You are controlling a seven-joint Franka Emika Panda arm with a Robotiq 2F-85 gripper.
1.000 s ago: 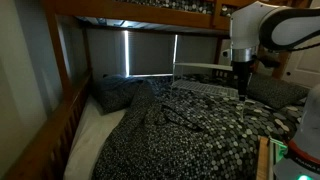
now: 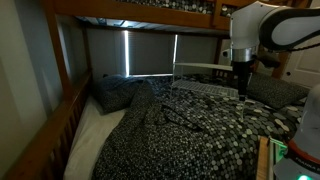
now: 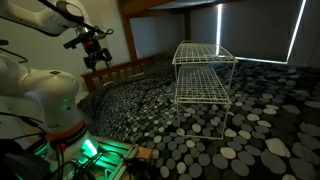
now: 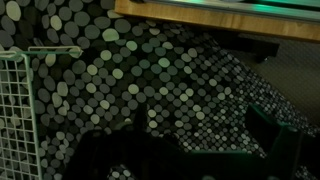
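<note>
My gripper (image 3: 95, 62) hangs in the air above the bed, pointing down. In the wrist view its dark fingers stand wide apart, with only patterned bedding beneath and nothing between them; the gripper (image 2: 241, 90) appears on the right in exterior view 1. A black blanket (image 2: 150, 145) with grey and white dots covers most of the bed. On it stands a white two-tier wire rack (image 3: 203, 99), well apart from the gripper. Part of the rack (image 4: 20, 120) shows at the wrist view's left edge.
A wooden bunk rail (image 2: 150, 13) runs overhead, and another wooden rail (image 2: 48, 135) borders the left side. Bare white mattress (image 2: 90, 138) shows beside the blanket. A wooden edge (image 4: 225, 17) crosses the top of the wrist view. Open bedding lies below the gripper.
</note>
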